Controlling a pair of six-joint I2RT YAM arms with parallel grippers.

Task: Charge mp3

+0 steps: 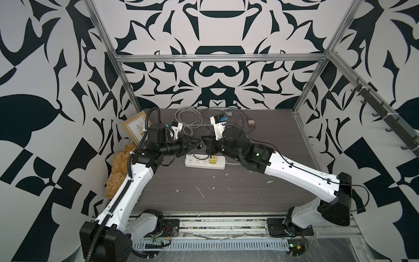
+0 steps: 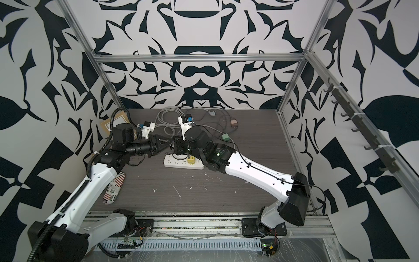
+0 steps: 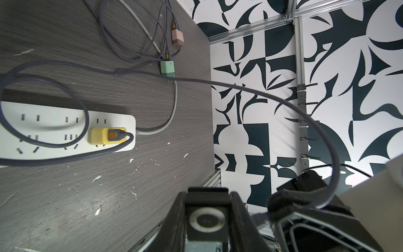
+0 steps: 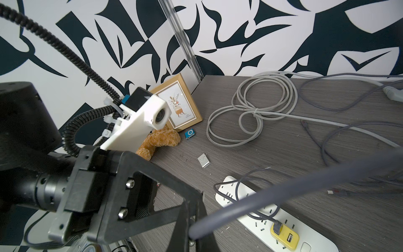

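My left gripper is shut on a small dark mp3 player (image 3: pixel 207 220) with a pale ring on its face. In the right wrist view, the left gripper's frame hides this player. A grey charging cable (image 4: pixel 260 202) runs to my right gripper, which is shut on its end. The connector's tip is hard to make out. Both grippers meet closely above the white power strip (image 1: pixel 196 162); whether plug and player touch cannot be told. A yellow charger (image 3: pixel 99 136) sits in the strip with a cable plugged into it.
A silver player (image 4: pixel 203 160) and a blue one (image 4: pixel 189 133) lie near a picture frame (image 4: pixel 178 103) and a plush toy (image 4: pixel 157 142). Coiled grey cable (image 4: pixel 275 94) and green (image 3: pixel 167 68) and pink (image 3: pixel 178 37) adapters occupy the back. The front table is mostly clear.
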